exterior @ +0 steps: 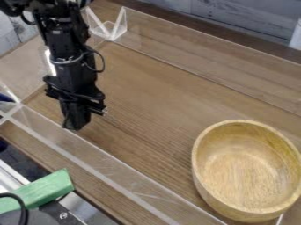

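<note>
My black gripper point(76, 119) hangs low over the wooden table at the left, its fingertips pointing down near a clear plastic edge strip that crosses the lower left. It appears shut, with nothing visible between its fingers. The arm above it rises to the top left, partly covering a pale object behind it.
A large wooden bowl point(245, 165) sits at the lower right. A green block point(34, 195) lies at the bottom left beyond the clear strip. A clear plastic piece point(108, 25) stands at the back. The middle of the wooden table point(165, 88) is clear.
</note>
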